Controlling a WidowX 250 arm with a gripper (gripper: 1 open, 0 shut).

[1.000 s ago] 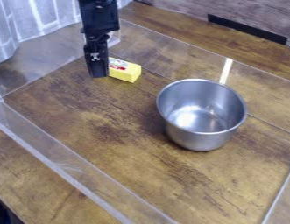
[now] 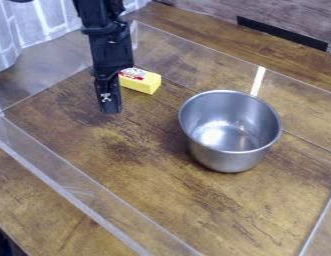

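My gripper [image 2: 110, 99] hangs low over the wooden table at the upper left, pointing down, just to the left of a yellow box [image 2: 142, 82] with red and white print. The fingertips are small and dark, close together, with nothing visible held between them; the gripper looks shut. A shiny steel pot [image 2: 231, 132] stands empty on the right.
The table [image 2: 128, 190] is bare in front and in the middle. Clear plastic edges run along the left and lower side, and a pale curtain [image 2: 18, 30] is at the top left.
My gripper has come down from higher up to beside the yellow box, its fingertips lower on the left of it. There its fingers closed on empty air, missing the yellow box. The box and pot have not visibly moved.
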